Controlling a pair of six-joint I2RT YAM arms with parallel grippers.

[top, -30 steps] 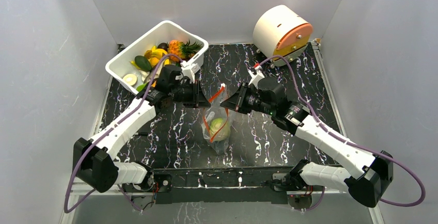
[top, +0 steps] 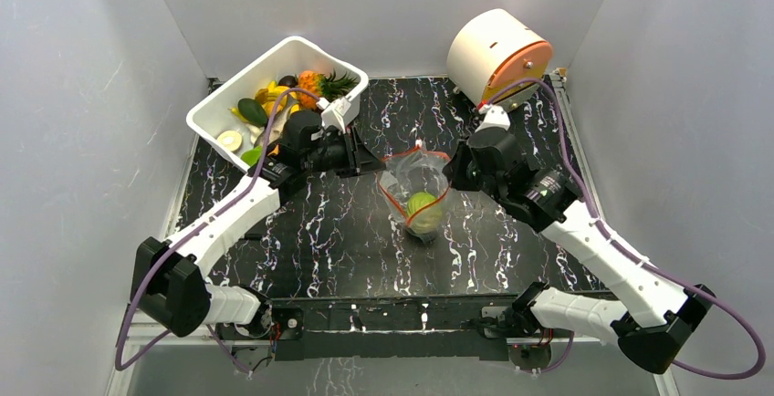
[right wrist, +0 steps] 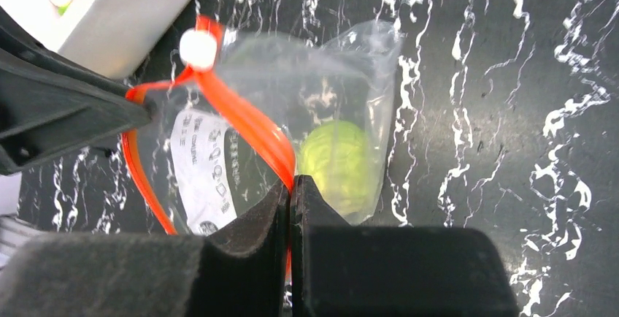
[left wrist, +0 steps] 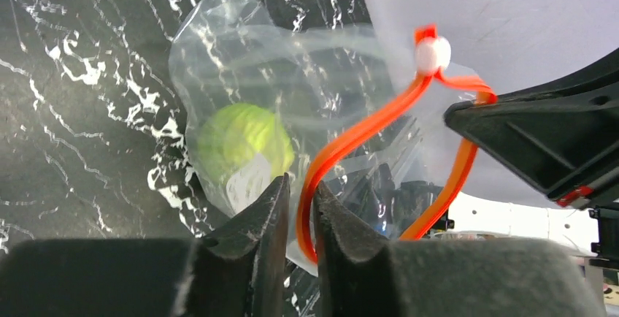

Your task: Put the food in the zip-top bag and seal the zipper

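The clear zip top bag (top: 406, 177), with an orange zipper edge and white slider (left wrist: 432, 54), stands between my grippers at table centre. A pale green round food (top: 421, 206) lies inside it. My left gripper (top: 374, 164) is at the bag's left rim; in the left wrist view its fingertips (left wrist: 332, 218) sit against the orange edge, their exact gap hard to tell. My right gripper (top: 449, 173) holds the right side of the rim, shut on the orange edge, as the right wrist view shows at its fingertips (right wrist: 306, 196).
A white bin (top: 208, 127) of fruit and vegetables stands at the back left. A cream-coloured box with an orange front (top: 493, 49) stands at the back right. The black marble table (top: 484, 259) is clear in front.
My right gripper has moved back and to the right, stretching the bag's mouth wider and pulling it rightward. My left gripper has shifted slightly, lately to the right, with the bag's rim.
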